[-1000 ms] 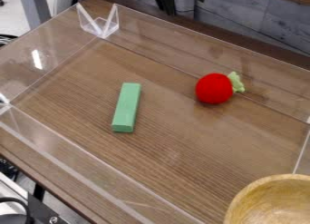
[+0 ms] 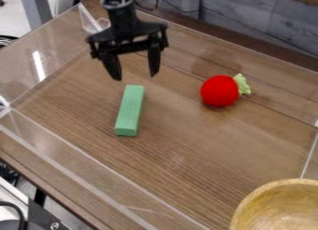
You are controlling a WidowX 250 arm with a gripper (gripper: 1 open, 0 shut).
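My gripper point(image 2: 123, 61) hangs open at the upper middle, its dark fingers pointing down just above and behind a green block point(image 2: 129, 110) that lies flat on the wooden table point(image 2: 74, 141). Nothing shows between the fingers. To the right sits a red round object point(image 2: 218, 90) with a pale green piece point(image 2: 241, 83) beside it.
A yellow bowl point(image 2: 280, 208) is cut off at the lower right. Dark cables show at the left edge and lower left corner. The middle and lower table is clear, with a dark edge along the back right.
My gripper has come forward and down from the back edge toward the green block. The block, the red object and the bowl have not moved.
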